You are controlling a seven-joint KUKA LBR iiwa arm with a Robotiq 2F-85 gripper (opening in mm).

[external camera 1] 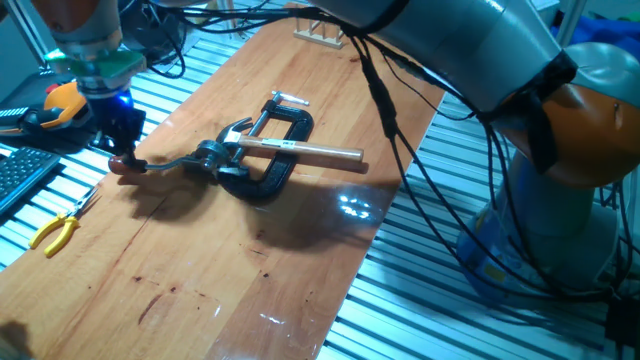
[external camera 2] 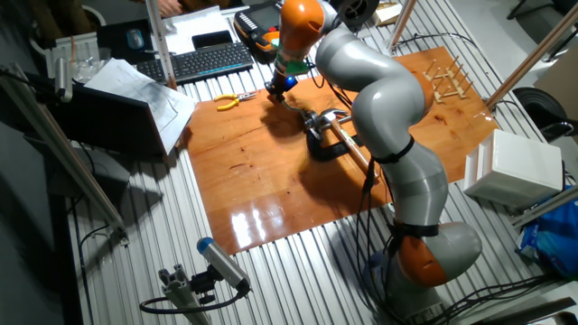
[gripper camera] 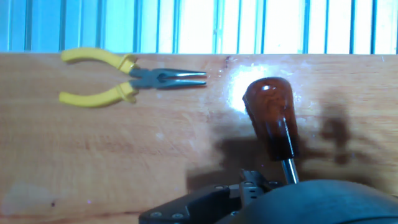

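Note:
A brown wooden knob (external camera 1: 127, 165) sits at the end of a bent metal crank, whose rod (external camera 1: 168, 163) runs to a round metal mechanism (external camera 1: 208, 155) by a black clamp. My gripper (external camera 1: 121, 138) is just above and behind that knob in exterior view 1; whether they touch is unclear. In the wrist view the knob (gripper camera: 271, 112) points away, with its rod passing behind a blurred grey curved shape. One dark finger (gripper camera: 249, 188) shows beside the rod, while the other side of the fingers is hidden, so I cannot tell how they stand.
A hammer (external camera 1: 310, 149) lies across the black C-clamp (external camera 1: 268, 186). Yellow-handled pliers (gripper camera: 106, 94) lie near the table edge. A small wooden rack (external camera 2: 446, 81) stands at the table's far end. The table's front part (external camera 2: 244, 181) is clear.

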